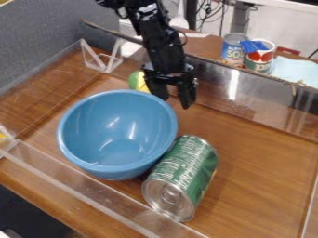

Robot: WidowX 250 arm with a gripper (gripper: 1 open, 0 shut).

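My black gripper (172,85) hangs near the back of the wooden tray, behind the blue bowl, its fingers pointing down. A round yellow-green object (139,79) sits just left of it, partly hidden by it; whether it is between the fingers I cannot tell. The blue bowl (117,135) stands at the front left. A large green can (180,178) lies on its side to the right of the bowl.
A clear barrier (252,100) runs along the back, with cans (258,58) beyond it. A clear plastic bracket (102,58) is at the back left. The wooden floor (255,177) at the right is clear.
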